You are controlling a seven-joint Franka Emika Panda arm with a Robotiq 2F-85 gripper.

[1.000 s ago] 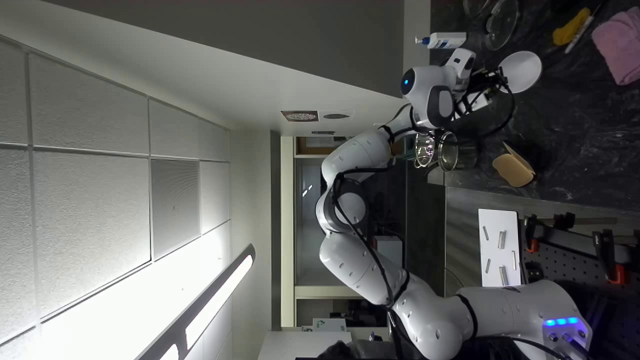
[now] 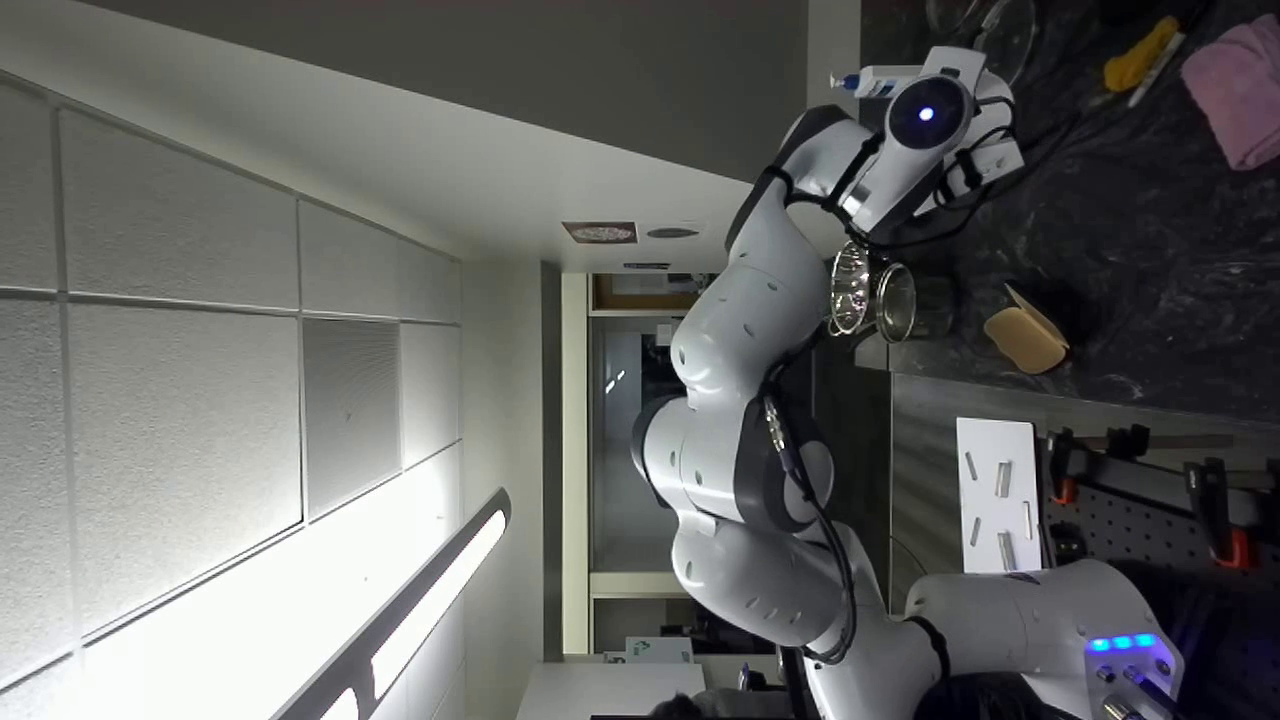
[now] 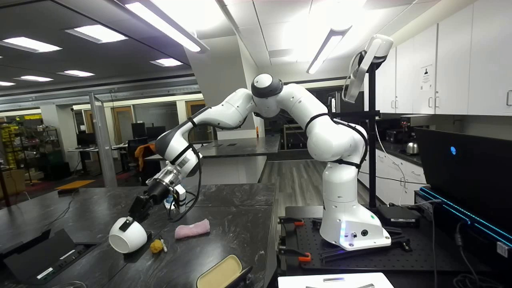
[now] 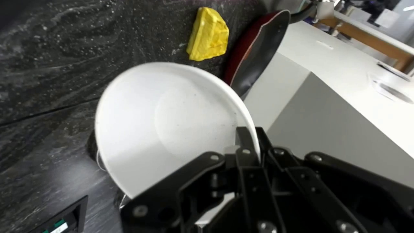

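A white bowl (image 3: 128, 236) is tilted on its side in the air, its rim pinched by my gripper (image 3: 127, 221). In the wrist view the smooth inside of the bowl (image 4: 182, 112) faces the camera and looks empty, and one black finger (image 4: 244, 139) lies against its inner wall near the rim. Exterior view 1 has the arm's wrist in front of the gripper and the bowl, so neither can be made out clearly there.
A yellow object (image 3: 156, 246) and a pink cloth (image 3: 192, 229) lie close by. A red pan (image 4: 258, 46) appears in the wrist view. Glass bowls (image 2: 1005, 42), a pump bottle (image 2: 885, 80), a tan tray (image 2: 1027, 335) and a metal pot (image 2: 918, 302) share the dark counter.
The arm has swung toward the far end of the counter and its wrist has turned. The bowl, visible earlier beside the gripper in exterior view 1, is now hidden there behind the wrist.
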